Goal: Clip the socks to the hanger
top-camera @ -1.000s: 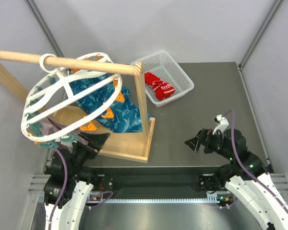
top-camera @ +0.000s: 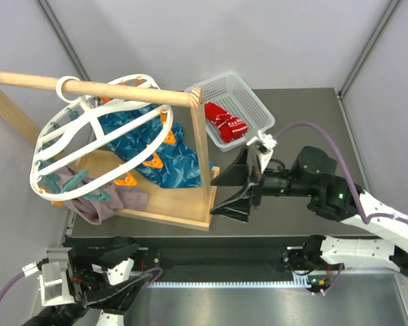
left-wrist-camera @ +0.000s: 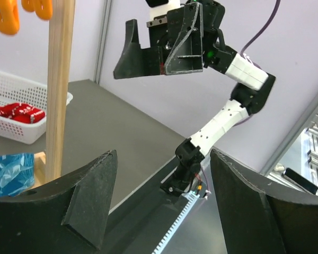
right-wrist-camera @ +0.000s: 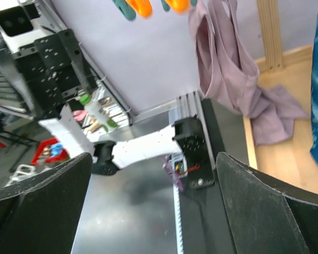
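Observation:
Red socks with white pattern lie in the white basket. A white oval hanger with orange and green clips hangs from the wooden rack's bar. Under it are a blue patterned cloth and a mauve cloth, which hangs down in the right wrist view. My right gripper stands open just right of the rack's post, nearer the front than the basket, empty. My left gripper is in front of the rack, off the table's front edge, its fingers apart with nothing between them.
The rack's upright post stands between the hanger and the right gripper. Grey table surface is clear to the right of the basket. A metal rail runs along the front.
My left gripper has drawn back from the hanger toward the front. The right gripper has moved left and away from the front, toward the rack.

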